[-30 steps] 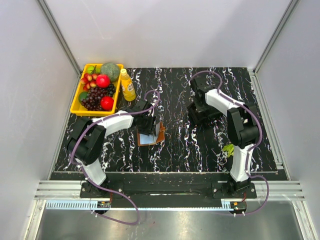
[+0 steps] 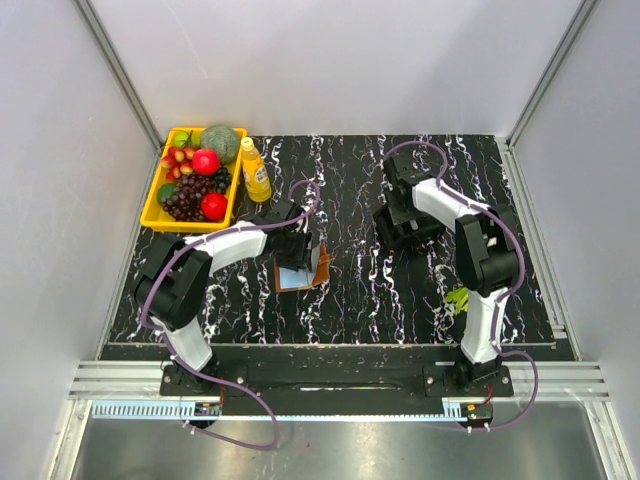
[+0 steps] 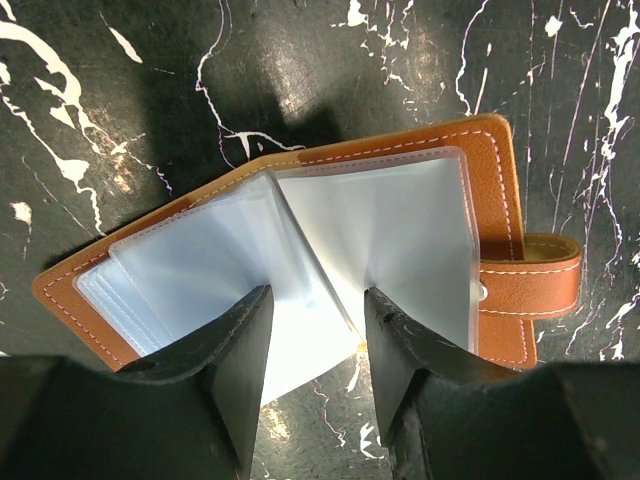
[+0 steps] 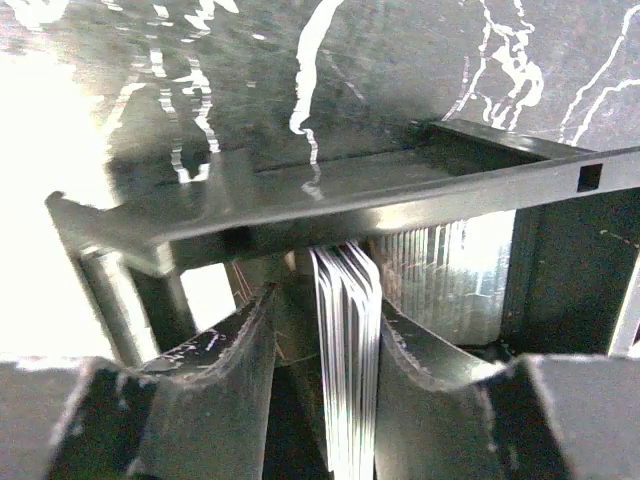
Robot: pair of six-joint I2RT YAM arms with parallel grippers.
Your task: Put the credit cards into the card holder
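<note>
The brown card holder [image 3: 500, 190] lies opened on the marble-patterned table, its clear sleeves [image 3: 390, 220] fanned and one sleeve edge standing up. Over it, my left gripper has its fingers parted on either side of that raised edge, not closed on it. In the right wrist view a stack of thin, pale-edged cards [image 4: 350, 370] stands in a black box [image 4: 430, 195]. My right gripper straddles the stack; a gap shows on the left, while the right finger is close against the cards. Whether it touches cannot be seen.
At the back left stand a yellow fruit basket [image 2: 151, 213] and a yellow bottle [image 2: 256, 175]. Something yellow-green [image 2: 457, 298] lies beneath the right arm. Between the card holder and the box the table is clear.
My right gripper has shifted slightly at the black box, and the box appears to have moved a little with it. My left arm has stayed over the card holder.
</note>
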